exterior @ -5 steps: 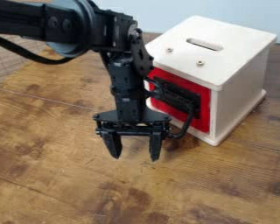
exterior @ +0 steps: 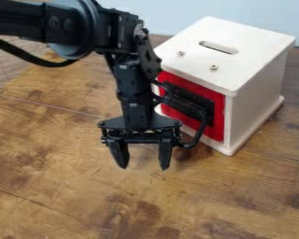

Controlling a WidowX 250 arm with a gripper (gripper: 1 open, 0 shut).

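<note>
My black gripper [exterior: 143, 154] hangs over the wooden table, fingertips pointing down and apart, with nothing between them. It is in front and to the left of a pale wooden box [exterior: 252, 103], which has a slot in its sloped top and two small studs below it. A red panel [exterior: 174, 63] covers the box's near face, partly hidden behind my wrist and its cables.
The wooden table [exterior: 78, 196] is clear in front and to the left. A white wall [exterior: 177, 11] runs behind the box. A wire mesh stands at the far left edge.
</note>
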